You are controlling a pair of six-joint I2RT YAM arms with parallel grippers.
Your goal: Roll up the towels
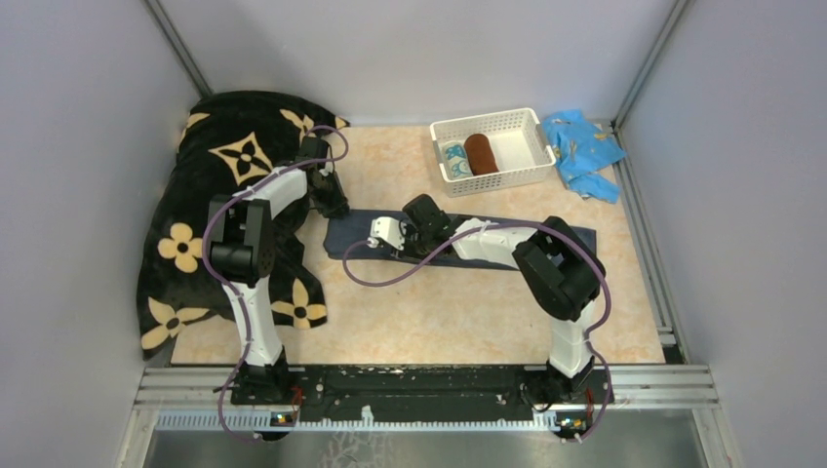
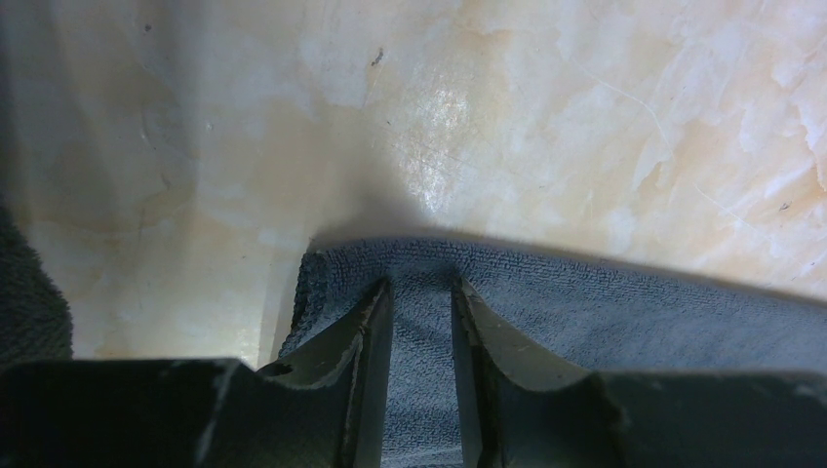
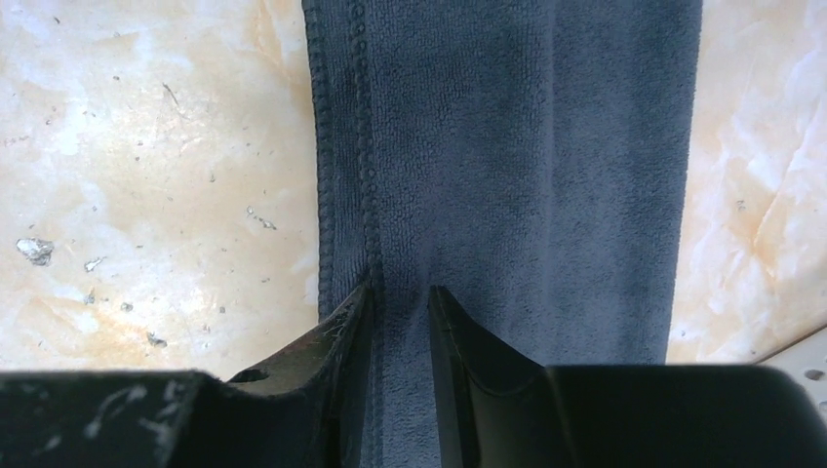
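A long dark grey-blue towel (image 1: 351, 234) lies across the middle of the table. In the left wrist view, my left gripper is over the towel's upper left corner (image 2: 332, 263), its fingers a little apart at the cloth. My right gripper is low over the towel's middle, fingers part open on either side of a faint crease beside the stitched hem (image 3: 369, 175), which lies along a lower layer's edge. Whether cloth is held in either gripper cannot be made out.
A black floral blanket (image 1: 180, 244) covers the left side. A white basket (image 1: 517, 171) with rolled items (image 1: 480, 154) stands at the back, with a blue cloth (image 1: 585, 156) to its right. The table's front strip (image 1: 439, 322) is clear.
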